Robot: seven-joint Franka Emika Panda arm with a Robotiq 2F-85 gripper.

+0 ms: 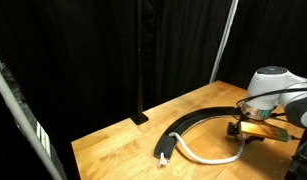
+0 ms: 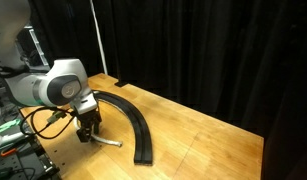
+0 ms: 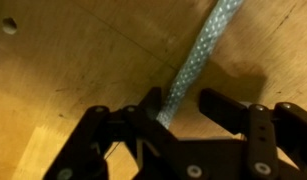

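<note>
A white braided rope lies in a bend on the wooden table, one end resting across the black curved strip. In the wrist view the rope runs diagonally between the two dark fingers of my gripper. Its fingers are part open, with a visible gap between the rope and the right finger. The left finger is close beside the rope; whether they touch I cannot tell. From the side, my gripper is low over the table at the rope's far part, partly hidden by the arm.
The black curved strip arcs over the table around the rope. Bare wood lies beyond it, away from the arm. Black curtains stand behind the table. A small dark hole shows in the tabletop.
</note>
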